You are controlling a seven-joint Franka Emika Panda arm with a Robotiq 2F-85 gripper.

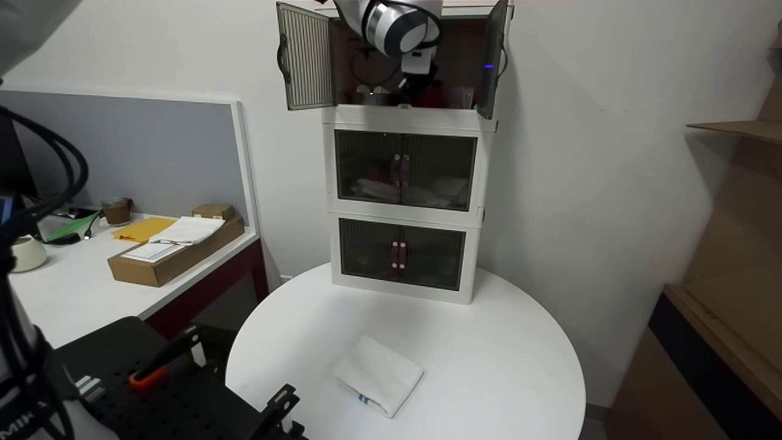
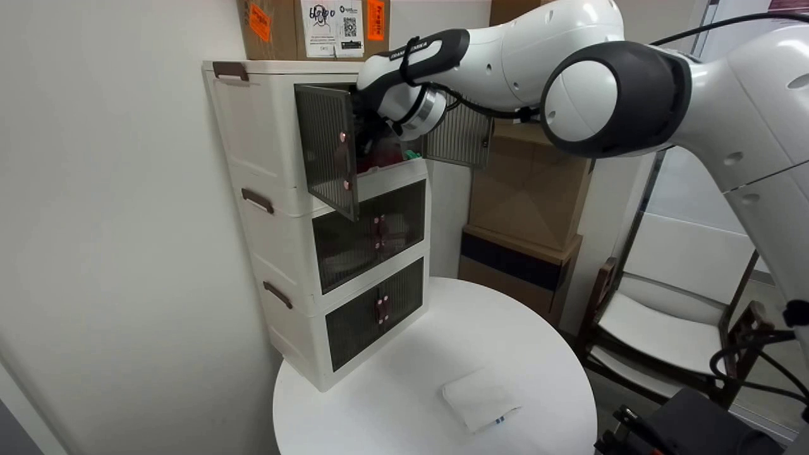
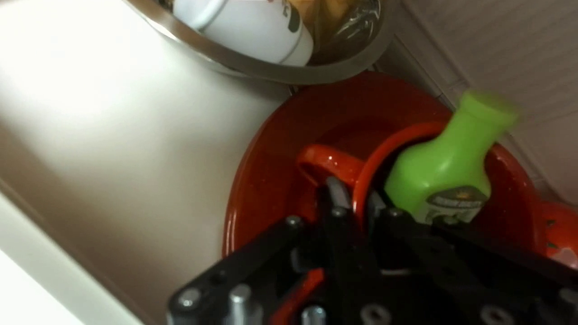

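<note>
Inside the open top compartment of the white cabinet, my gripper is shut on the wall of a red mug. One finger lies inside the rim and the other outside, beside the handle. A green bottle with a dark label leans in the mug. The mug appears above a wide red plate in the wrist view; whether it touches the plate cannot be told. In both exterior views the arm and cabinet hide most of the mug.
A metal bowl holding a white bottle stands beside the plate. The compartment doors swing outward on both sides. Below, a folded white cloth lies on the round white table, which is otherwise clear.
</note>
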